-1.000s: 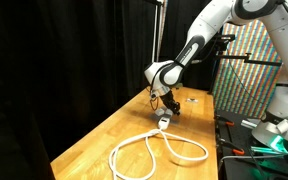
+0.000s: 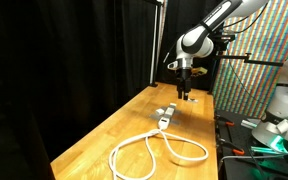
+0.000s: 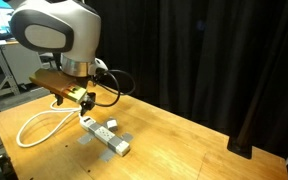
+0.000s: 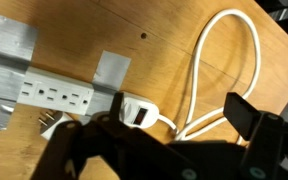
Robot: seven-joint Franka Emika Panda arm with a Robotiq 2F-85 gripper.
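A white power strip (image 4: 59, 92) lies on the wooden table, with silver tape (image 4: 111, 70) beside it. Against its lower side in the wrist view rests a small plug-like block (image 4: 52, 122) with metal prongs showing; exterior view 2 has a small white block (image 3: 112, 124) beside the strip. My gripper hangs above the table, open, with nothing between its fingers. From exterior view 1, the gripper (image 2: 183, 95) is beyond the strip (image 2: 166, 118) and to its right. The dark fingers cover part of the strip's surroundings in the wrist view.
The strip's white cord (image 4: 195, 75) loops across the table near its cable end. A small white item (image 2: 192, 99) lies farther back on the right. Bare tabletop (image 3: 194, 150) stretches away from the strip, toward the black curtain (image 3: 204, 60).
In exterior view 1, my gripper has risen from close above the strip and moved right and back, away from it. The strip and cord look unmoved.
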